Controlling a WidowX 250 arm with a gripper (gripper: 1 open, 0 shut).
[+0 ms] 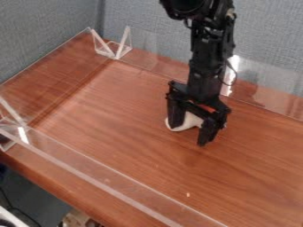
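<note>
My black gripper (193, 120) is down at the wooden table, right of its middle, over a white object with a red top, a mushroom-like toy (179, 121). Only part of the white body shows behind the fingers, and the red part is hidden. The fingers straddle the toy; whether they touch it I cannot tell.
The wooden table (95, 124) is clear on the left and in front. Clear low walls edge it, with a clear bracket (112, 49) at the back left corner. Grey padded walls stand behind.
</note>
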